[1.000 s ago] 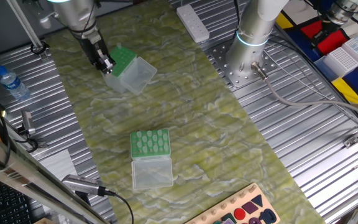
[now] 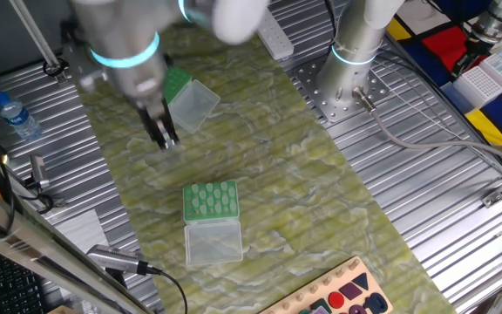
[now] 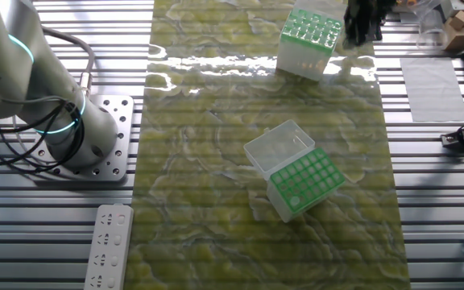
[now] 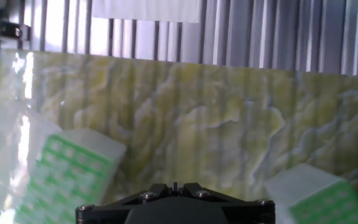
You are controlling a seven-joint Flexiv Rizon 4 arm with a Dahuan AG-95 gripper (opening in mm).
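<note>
My gripper [image 2: 167, 143] hangs above the mat between two green-topped boxes in exterior view 1. Along the bottom edge of the wrist view, the gripper looks shut, its fingertips together and nothing visible between them. The nearer box [image 2: 210, 201] has its clear lid [image 2: 213, 242] folded open, with several pale caps in its green rack. Behind the gripper, the other box [image 2: 178, 82] also has an open lid [image 2: 194, 105]. Exterior view 2 shows its green grid [image 3: 307, 179] mostly empty, with one pale spot near a corner.
A wooden shape board [image 2: 334, 292] lies at the mat's near end. A power strip [image 2: 271, 35] and water bottle [image 2: 17, 116] stand off the mat's sides. Another arm's gripper [image 2: 473, 52] shows at upper right. The mat between the boxes is clear.
My gripper has moved from beside the rear box toward the nearer box, passing over the mat. Both boxes stay in place.
</note>
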